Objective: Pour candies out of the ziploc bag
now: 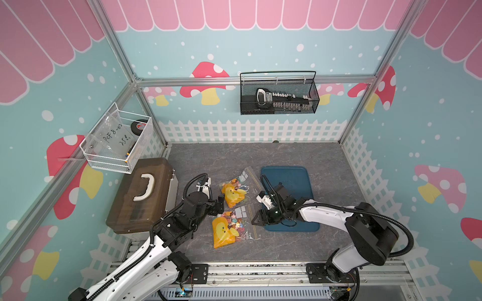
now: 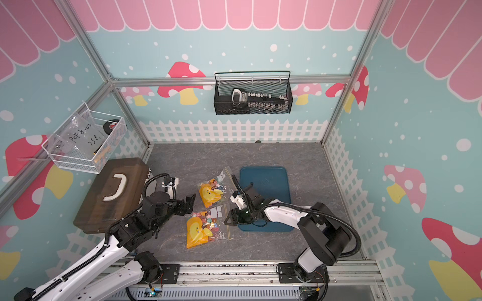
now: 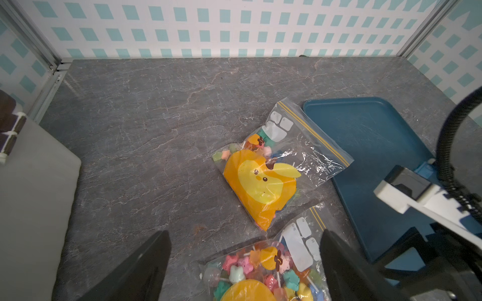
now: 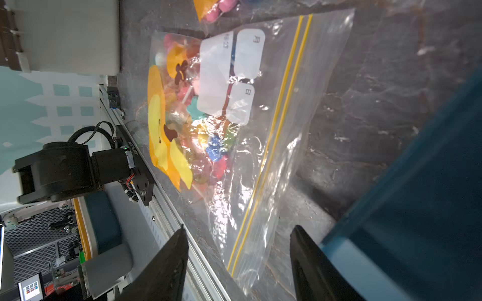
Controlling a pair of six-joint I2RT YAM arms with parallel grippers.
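Two clear ziploc bags of colourful candies, each with an orange and yellow animal print, lie flat on the grey table. The nearer bag (image 4: 216,115) has its yellow-striped zip end towards the blue tray (image 1: 288,174); the farther bag (image 3: 266,175) lies behind it. My left gripper stands open above the nearer bag, nothing between its fingers. My right gripper has its fingers apart, close to the nearer bag's zip end. One corner of that bag appears between those fingers in the right wrist view; whether they touch it I cannot tell.
A brown-lidded case (image 1: 135,200) stands at the left, under a white wire basket (image 1: 118,140). On the back wall hangs a black mesh basket (image 1: 279,95). My right arm partly covers the blue tray. The table behind the bags is clear.
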